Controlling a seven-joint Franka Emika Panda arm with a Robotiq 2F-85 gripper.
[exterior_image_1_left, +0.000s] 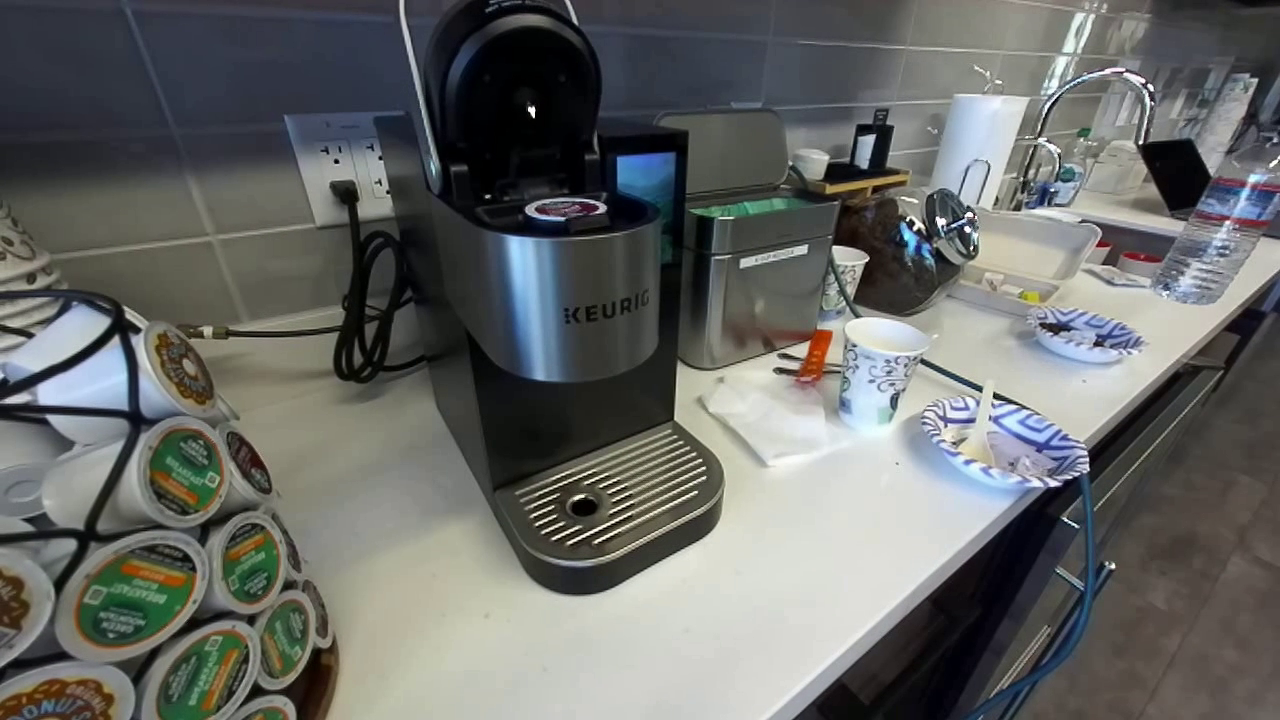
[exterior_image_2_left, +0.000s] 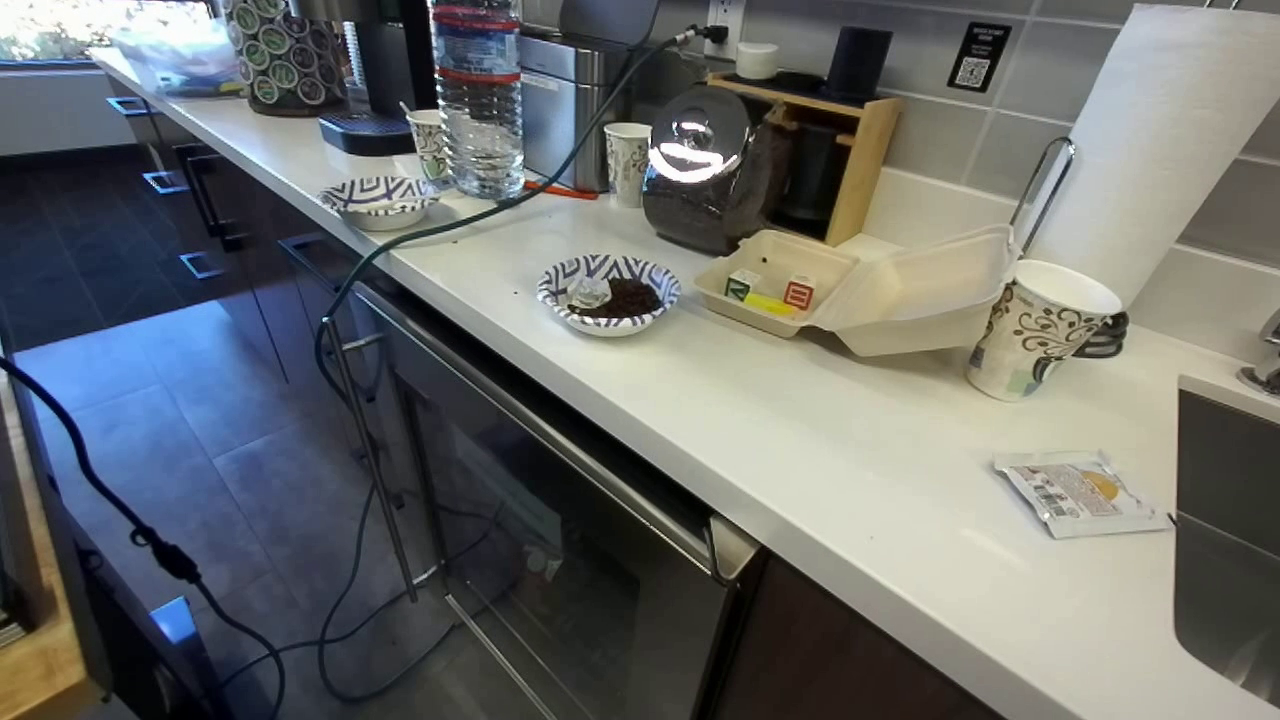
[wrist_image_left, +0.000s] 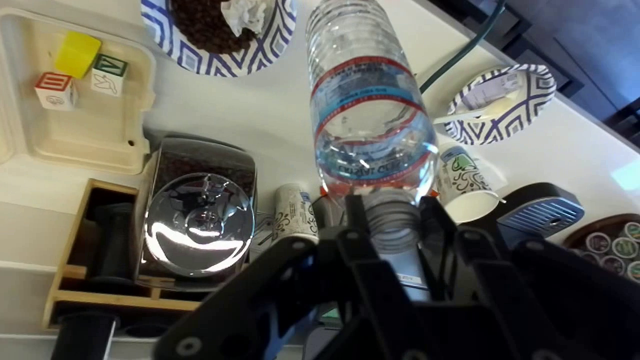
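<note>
A clear plastic water bottle (wrist_image_left: 369, 120) with a red-and-blue label hangs from my gripper, which is shut around its neck. Exterior view 1 has the bottle (exterior_image_1_left: 1218, 228) at the right edge, tilted. In exterior view 2 the bottle (exterior_image_2_left: 477, 120) is cut off at the top, and my gripper is out of both exterior views. A Keurig coffee maker (exterior_image_1_left: 546, 300) stands at the left of the counter with its lid raised and a pod (exterior_image_1_left: 565, 209) in its top.
Patterned bowls (exterior_image_2_left: 384, 206) and a paper cup (exterior_image_1_left: 879, 372) line the counter. Behind them are a metal bin (exterior_image_1_left: 762, 282) and a glass jar (exterior_image_2_left: 708, 168). A takeout box (exterior_image_2_left: 780, 288) lies open. A cable (exterior_image_2_left: 516, 198) crosses the counter. Bare counter (exterior_image_1_left: 672, 612) fronts the machine.
</note>
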